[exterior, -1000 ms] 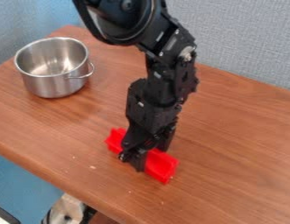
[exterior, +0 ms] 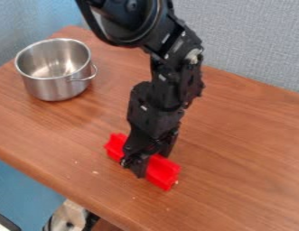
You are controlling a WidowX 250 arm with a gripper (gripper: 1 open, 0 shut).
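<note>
My black gripper (exterior: 141, 161) reaches down from the top of the camera view to the wooden table, shut on a red block (exterior: 163, 173) that lies near the table's front left edge. The block's middle is hidden behind the gripper, and its two red ends show on either side.
A steel pot (exterior: 52, 84) with side handles stands at the back left. The wooden table (exterior: 242, 153) is clear on the right. Beyond its front left edge is a blue area (exterior: 25, 180), and a grey wall rises behind.
Very little differs; the gripper and red block appear to have shifted very slightly.
</note>
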